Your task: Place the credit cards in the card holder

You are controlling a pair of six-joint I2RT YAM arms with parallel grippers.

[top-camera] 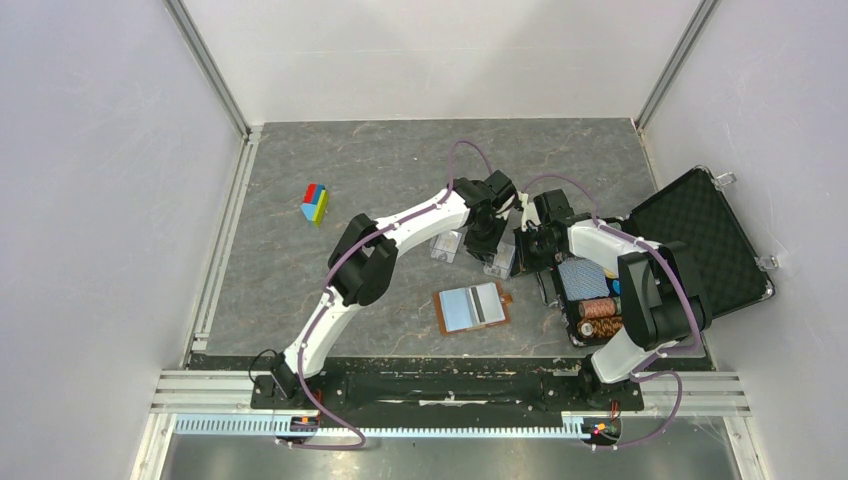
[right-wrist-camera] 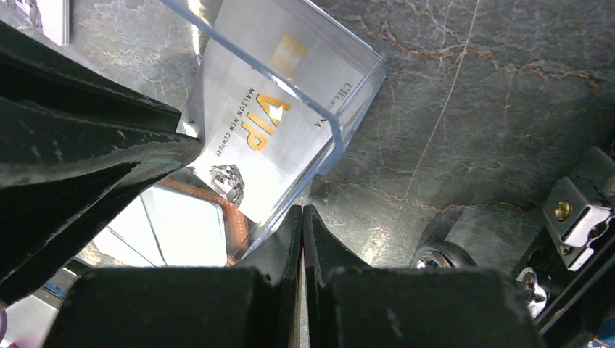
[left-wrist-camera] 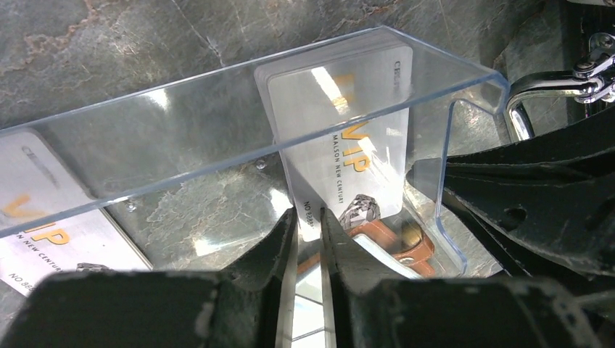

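Observation:
A clear plastic tray (left-wrist-camera: 181,94) holds white VIP cards (left-wrist-camera: 348,145) at its right end and more white cards (left-wrist-camera: 58,217) at its left. My left gripper stands slightly open above the near corner of the right-hand cards; a corner shows in the narrow gap, and I cannot tell whether the fingers touch it. My right gripper is shut, nothing visible between its fingers, close by the tray's end wall. The brown leather card holder (top-camera: 439,313) lies spread open nearer the front, with pale blue and white inner panels.
An open black case (top-camera: 707,250) with spools and cloth takes up the right side; its metal clasp (left-wrist-camera: 547,94) sits near the tray's end. Coloured blocks (top-camera: 314,203) lie far left. Bare table surrounds the tray at the back.

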